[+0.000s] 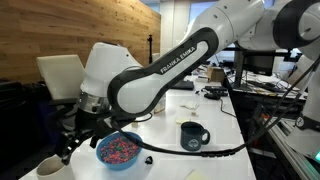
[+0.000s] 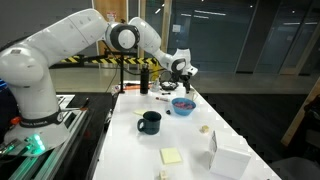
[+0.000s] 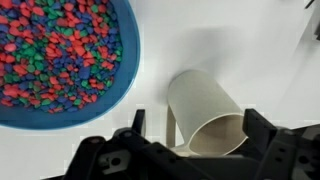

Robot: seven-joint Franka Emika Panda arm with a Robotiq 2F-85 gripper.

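A cream-white cup point(image 1: 53, 170) stands upright at the lower left of exterior view 1, partly cut off by the frame's edge. In the wrist view the cup point(image 3: 196, 97) shows its side and open rim, with a handle on its left. My gripper point(image 1: 70, 142) is over the cup's end of the table, pointing down, its fingers wide apart. The wrist view has the cup's rim between the two fingers in the picture; whether they touch it I cannot tell. Beside it sits a blue bowl point(image 3: 128, 62) full of small red, green and blue pieces.
A dark mug point(image 2: 149, 122) stands on the white table point(image 2: 130, 155). Nearer the camera in exterior view 2 are a yellow note point(image 2: 171, 156) and a white box point(image 2: 229, 157). My arm and a hanging cable reach over the bowl point(image 1: 118, 151).
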